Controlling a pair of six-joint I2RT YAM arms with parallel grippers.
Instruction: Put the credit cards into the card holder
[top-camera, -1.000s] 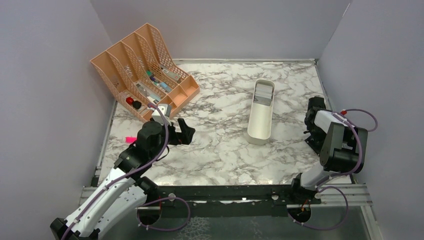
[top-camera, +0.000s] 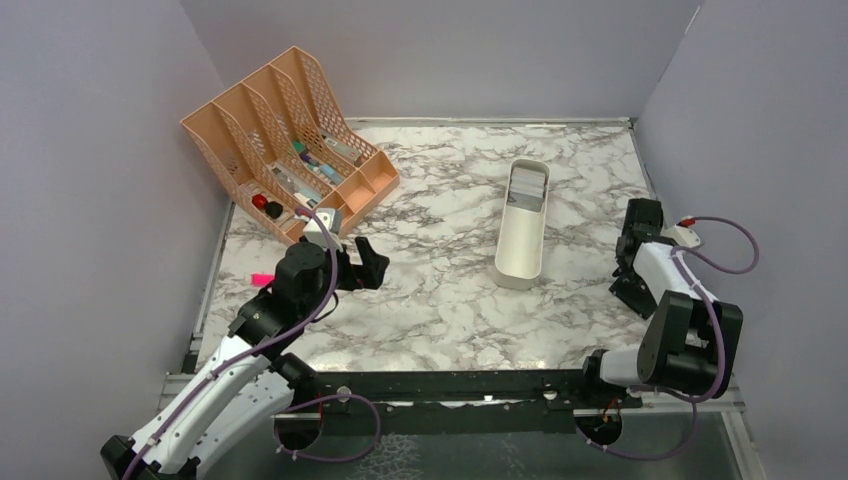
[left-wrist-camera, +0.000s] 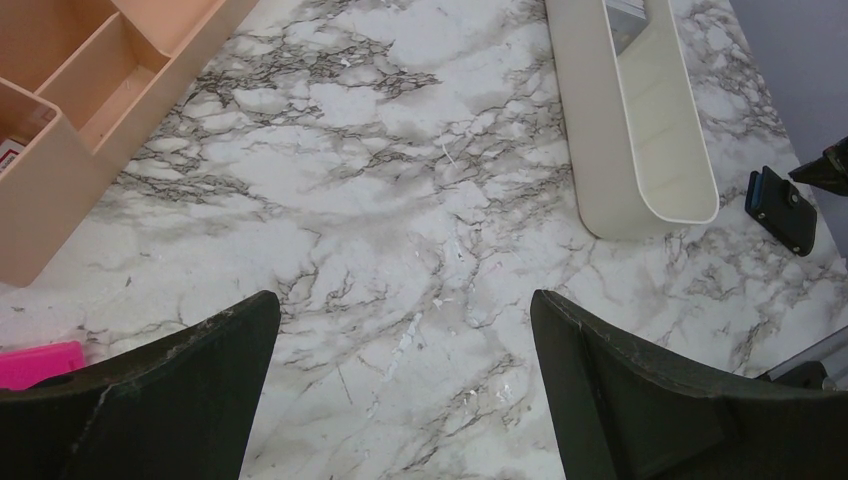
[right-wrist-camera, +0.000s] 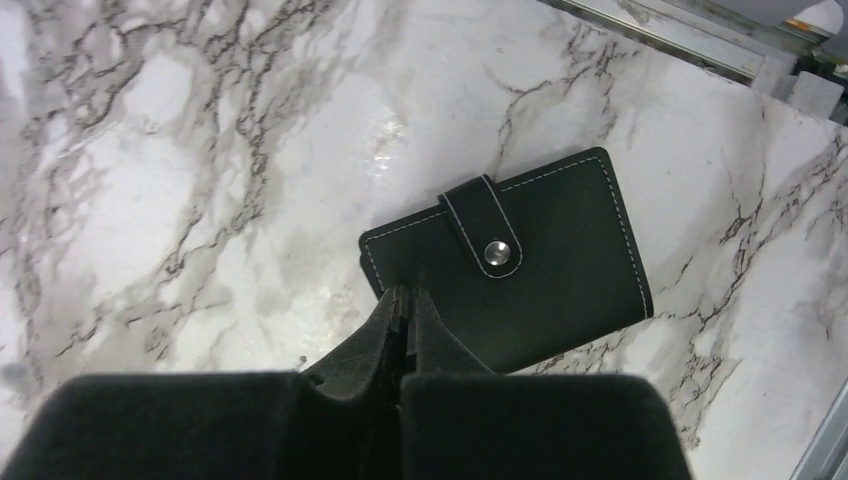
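The black card holder (right-wrist-camera: 560, 240) lies flat on the marble table at the far right, its strap snapped down by a metal button. My right gripper is shut, with nothing between its fingers; its tips show in front of the holder's left part in the right wrist view. In the left wrist view the holder (left-wrist-camera: 783, 212) sits under the dark tip of that gripper. Grey-white flat cards (top-camera: 527, 183) stand in the far end of the cream bin (top-camera: 520, 245). My left gripper is open and empty over the table's left side.
An orange-pink organizer (top-camera: 350, 205) with several small items stands at the back left. Beside the left arm lies a pink object (top-camera: 262, 279). Grey walls close in on the right. The table's middle is bare.
The fingers of my right gripper closed at the black card holder without getting hold of it. My right gripper has moved back and away from the card holder. The holder still lies on the table. The left arm has barely moved.
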